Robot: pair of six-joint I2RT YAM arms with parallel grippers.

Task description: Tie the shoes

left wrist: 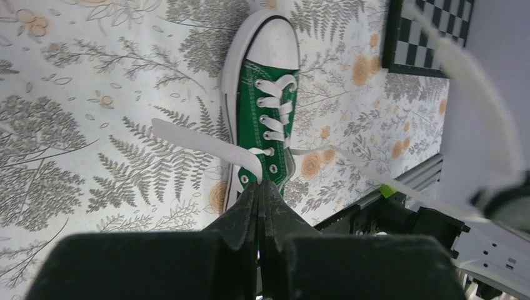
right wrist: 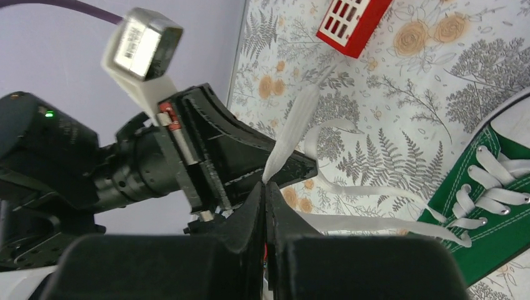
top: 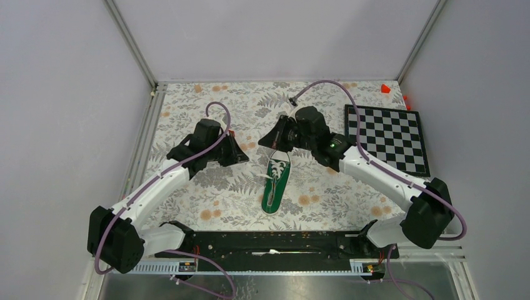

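The green sneaker (top: 275,194) lies toe-away at the centre, partly laced. My left gripper (top: 240,159) is shut left of it; in the left wrist view a white lace (left wrist: 200,142) runs up from beside its fingertips and bends left over the shoe. My right gripper (top: 267,144) is shut and raised above the toe, with a white lace (right wrist: 287,131) at its fingertips, stretching from the shoe. In the right wrist view another lace (right wrist: 394,192) arches from the shoe near my left gripper.
A checkerboard (top: 384,137) lies at the right. A red object (right wrist: 353,25) is partly behind my left arm. Small red pieces (top: 385,89) sit at the back right. The patterned table is free around the shoe.
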